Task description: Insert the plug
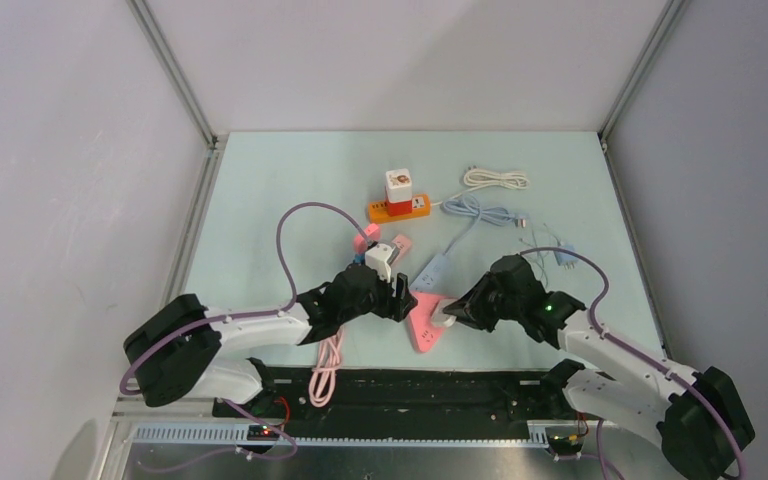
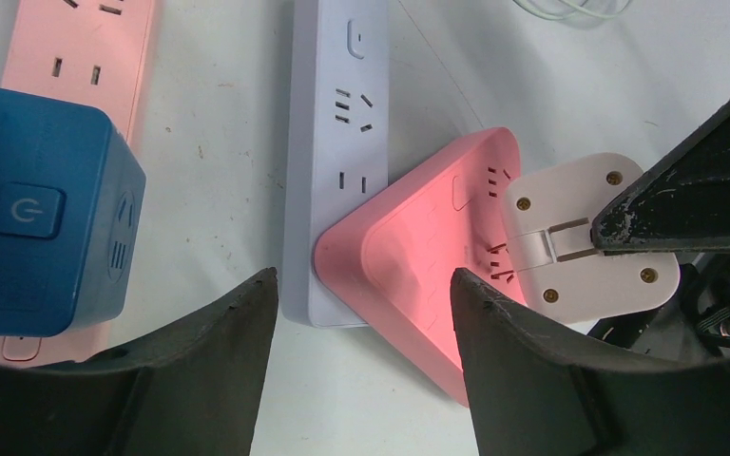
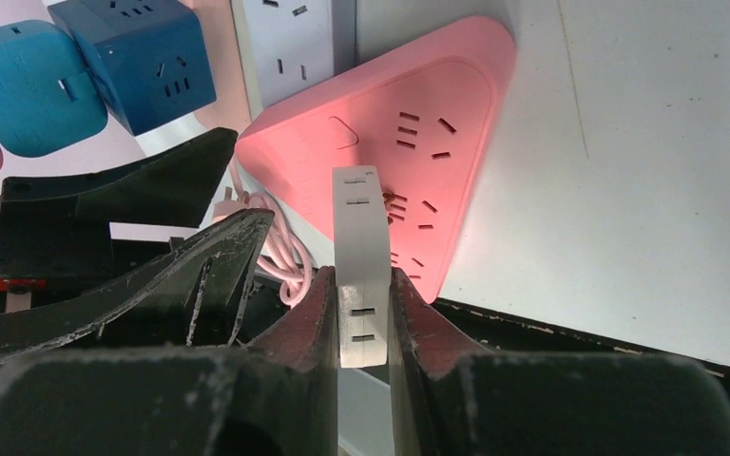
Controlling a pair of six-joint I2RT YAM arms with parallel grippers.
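A white plug [image 3: 361, 256], flat-sided, is clasped between the fingers of my right gripper [image 1: 457, 313]. It stands over the face of the pink triangular power strip [image 1: 425, 335], near the front edge of the table. In the left wrist view the plug [image 2: 589, 237] shows its pale back and corner screws, its metal prongs right at the slots of the pink strip [image 2: 418, 237]. Whether the prongs have entered the slots, I cannot tell. My left gripper is open at the strip's left corner, its fingers apart and nothing held between them.
A pale blue strip [image 2: 342, 161] adjoins the pink one behind. Blue cube adapters [image 2: 43, 214] sit to the left. Farther back are an orange strip [image 1: 380, 213] and a coiled white cord [image 1: 495, 179]. Right of the pink strip the table is clear.
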